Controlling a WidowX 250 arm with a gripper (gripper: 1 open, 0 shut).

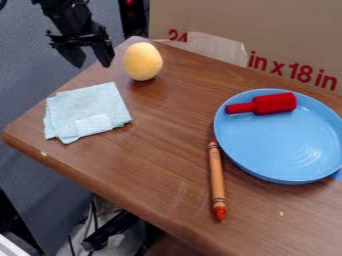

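My black gripper (90, 55) hangs at the top left, above and beyond the table's far left edge, its fingers pointing down and apart with nothing visible between them. To its right a yellow rounded object (143, 61) stands on the wooden table (147, 165). A folded light-blue cloth (86, 112) lies near the left edge. On the right, a red cylinder with a handle (274, 103) rests on a blue plate (278, 145). An orange crayon (217, 182) lies left of the plate, tip toward the front.
A large cardboard box (254, 30) stands along the back of the table. The middle of the tabletop, between cloth, yellow object and plate, is clear.
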